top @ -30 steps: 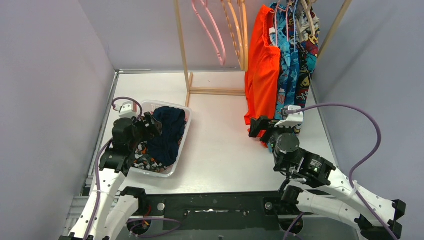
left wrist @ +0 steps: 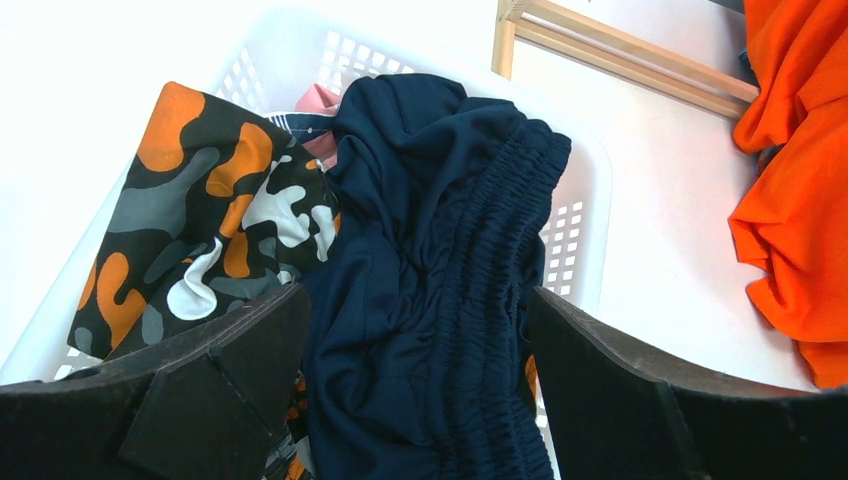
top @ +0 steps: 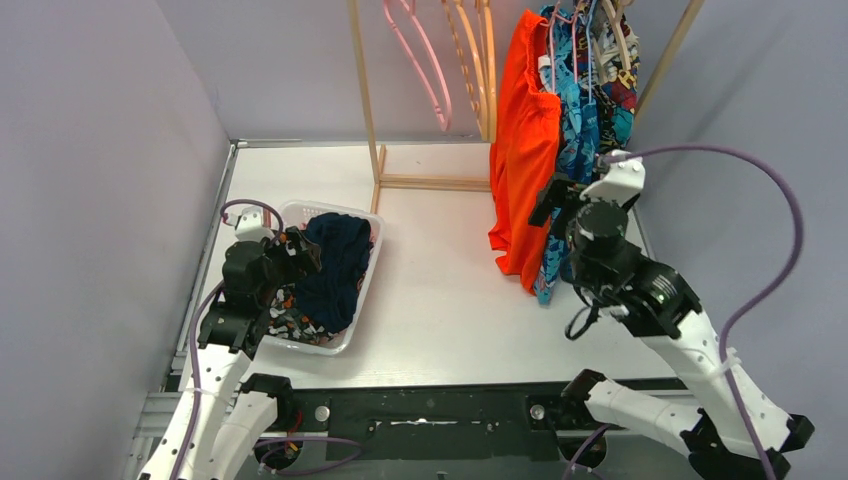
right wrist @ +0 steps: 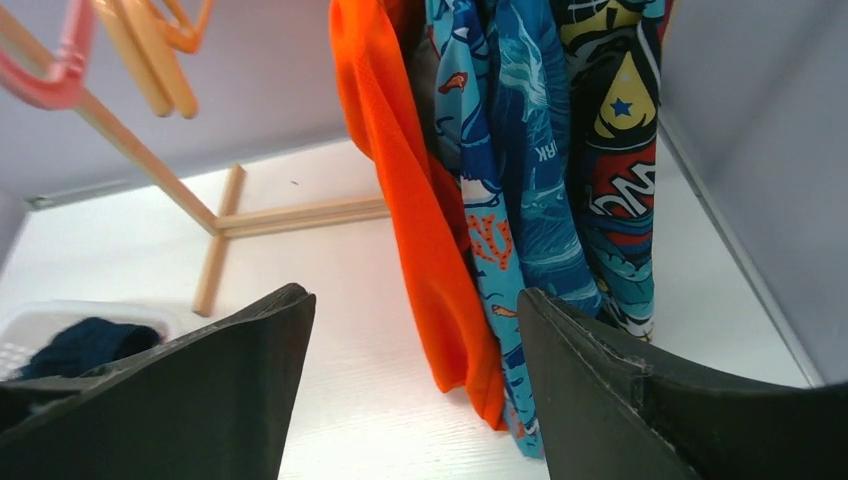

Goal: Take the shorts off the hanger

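Observation:
Bright orange shorts (top: 524, 150) hang at the left end of a row of clothes on the rack, with blue patterned shorts (right wrist: 545, 150) beside them and a dark printed garment (right wrist: 620, 170) at the right end. My right gripper is open in front of the row; in its view the orange cloth crosses the gap between the fingers, and no cloth is visibly gripped. Over the white basket at the left, my left gripper stands open above a navy garment (left wrist: 420, 260), holding nothing.
The white basket (top: 352, 325) contains navy and camouflage clothes (left wrist: 200, 200). Empty pink hangers (top: 425, 60) and wooden hangers (top: 482, 70) hang left of the orange shorts. A wooden rack bar (top: 435, 183) runs along the back. The middle of the white table (top: 430, 300) is clear.
My right arm has shifted right and moved farther back and up toward the hanging clothes. The left arm is practically still, and the clothes hang as before.

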